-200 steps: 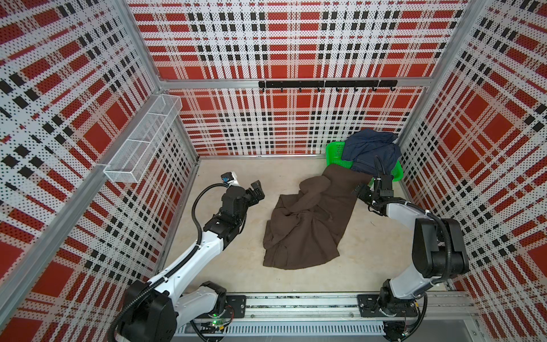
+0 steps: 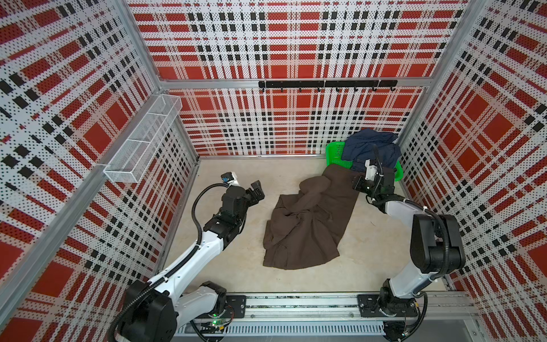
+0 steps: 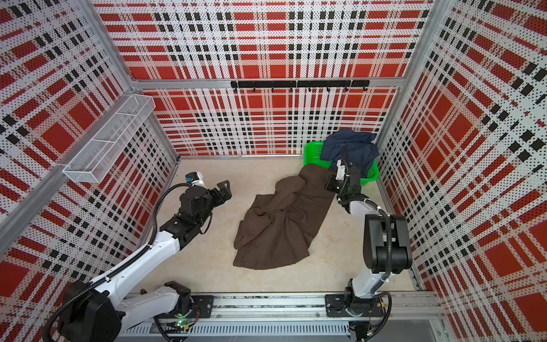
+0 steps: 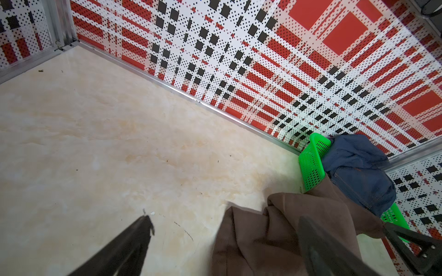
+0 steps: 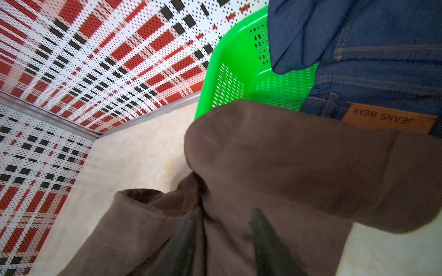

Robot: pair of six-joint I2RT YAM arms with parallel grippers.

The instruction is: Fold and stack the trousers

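Observation:
Brown trousers (image 2: pixel 302 233) lie rumpled and spread across the table, their upper end reaching up against a green basket (image 2: pixel 333 151) at the back right, where dark blue jeans (image 2: pixel 370 145) are piled. In the top views my left gripper (image 2: pixel 253 191) hangs over bare table left of the trousers, open and empty. My right gripper (image 2: pixel 360 183) is over the trousers' upper end beside the basket; in the right wrist view its blurred fingertips (image 5: pixel 257 220) stand part open above the brown cloth, apart from each other.
A white wire shelf (image 2: pixel 142 136) hangs on the left wall and a black hook rail (image 2: pixel 327 83) on the back wall. The table (image 2: pixel 222 165) is bare at the back left and front right.
My right gripper has shifted slightly left and up toward the basket, with the arm's links moving. The left arm and trousers look unchanged.

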